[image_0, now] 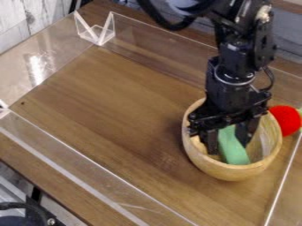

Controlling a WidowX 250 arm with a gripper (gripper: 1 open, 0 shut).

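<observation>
The black gripper (231, 125) reaches down into a light wooden bowl (203, 159) at the right of the camera view, its fingers around the upper part of a green elongated object (234, 152) in the bowl. The arm hides the bowl's back, and whether the fingers grip the object is unclear.
A red round object (287, 118) lies just right of the bowl. A clear angular plastic piece (94, 30) is at the back left. The wooden tabletop (106, 115) is bare at the left and middle, with a clear edge strip along the front left.
</observation>
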